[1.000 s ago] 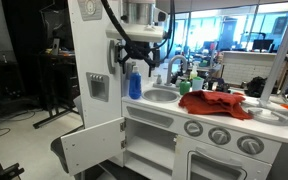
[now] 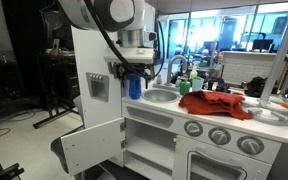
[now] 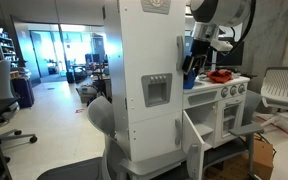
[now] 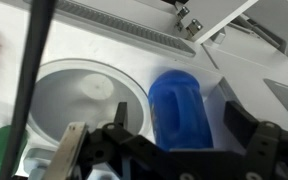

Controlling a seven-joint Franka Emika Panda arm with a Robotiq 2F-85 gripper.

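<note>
A blue bottle stands upright on the white counter, left of the sink and close to the tall white fridge-like unit. My gripper points down at the bottle's top. Seen from the wrist, the open fingers lie to either side of the blue bottle, with visible space at the sides. Whether either finger touches it cannot be made out. In the second exterior view the bottle is partly hidden behind the fridge unit's edge.
A red cloth is spread right of the sink, with a green bottle behind it. The lower cabinet door hangs open. The tall white unit stands tight beside the bottle.
The arm has moved down, bringing my gripper from higher above the blue bottle to right over its top. The bottle has not visibly moved.
</note>
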